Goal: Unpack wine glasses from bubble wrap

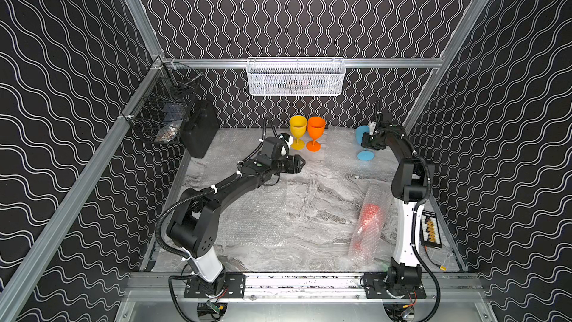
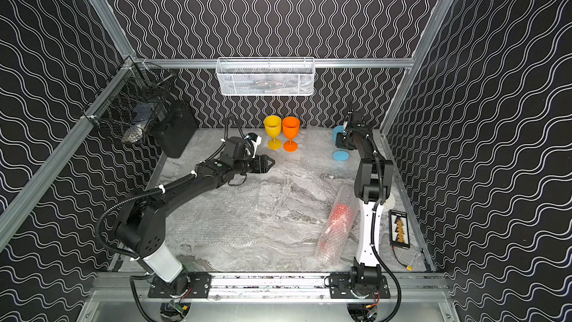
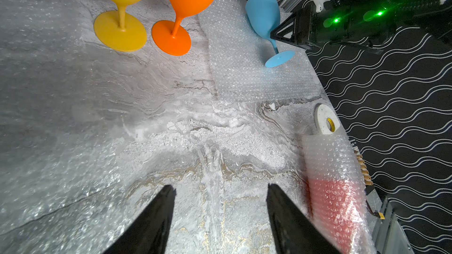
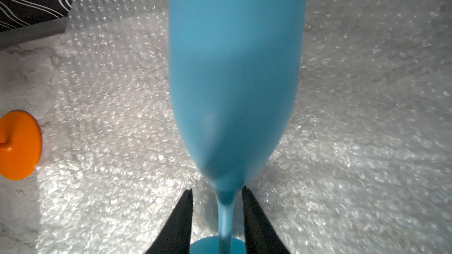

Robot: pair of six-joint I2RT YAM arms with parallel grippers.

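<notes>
A blue wine glass (image 4: 235, 75) stands at the back right on flattened bubble wrap (image 4: 117, 127). My right gripper is at its stem, one finger on each side just under the bowl, with a gap showing between the stem and the left finger. Its fingers are part open. Side by side at the back middle stand a yellow glass (image 1: 298, 125) and an orange glass (image 1: 315, 126), both upright and unwrapped. In front of them my left gripper hangs open and empty over the table. A red item in a bubble wrap roll (image 1: 370, 217) lies at the front right.
More flat bubble wrap (image 1: 250, 220) covers the left of the table. A tape roll (image 3: 324, 118) and a small black tray (image 1: 430, 229) sit along the right edge. A white wire basket (image 1: 296, 83) hangs at the back. The table's middle is bare.
</notes>
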